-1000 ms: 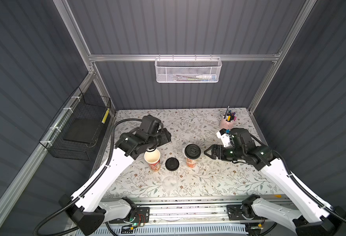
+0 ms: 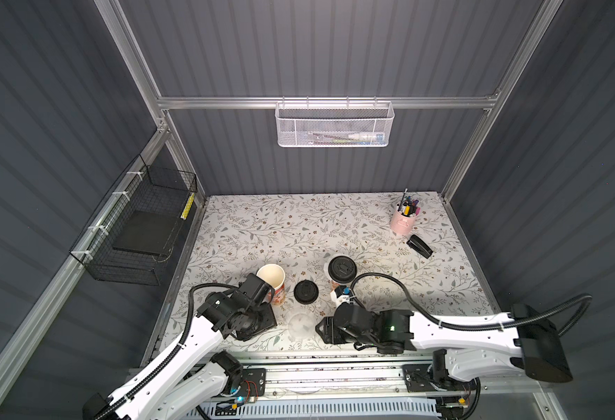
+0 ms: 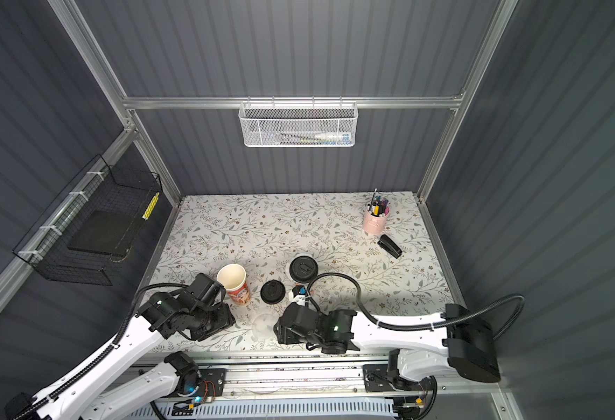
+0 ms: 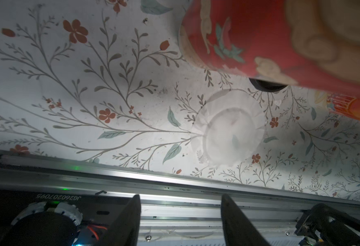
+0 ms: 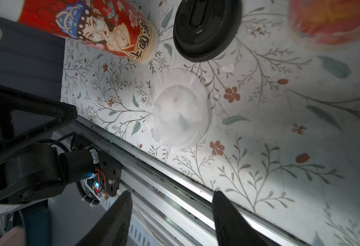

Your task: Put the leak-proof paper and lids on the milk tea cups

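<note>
The leak proof paper (image 5: 179, 110), a round translucent white sheet, lies flat near the table's front edge. In the top left view the paper (image 2: 301, 326) is between my two grippers, touching neither. My left gripper is open and empty, beside the uncovered milk tea cup (image 2: 271, 283). My right gripper stands to the paper's right, its fingers apart with nothing between them. A second cup (image 4: 356, 106) stands further right, topped by a black lid (image 2: 342, 269) and partly hidden by my right arm. A loose black lid (image 2: 306, 292) lies between the cups.
A pink pen holder (image 2: 402, 222) and a black stapler (image 2: 419, 245) are at the back right. The wire basket (image 2: 139, 231) hangs on the left wall. Metal rails (image 4: 180, 184) run along the table's front edge. The back left of the table is clear.
My left gripper has come forward from behind the open cup to its front left side. My right gripper has moved forward and left, close to the paper. Cups, lids and paper have not moved.
</note>
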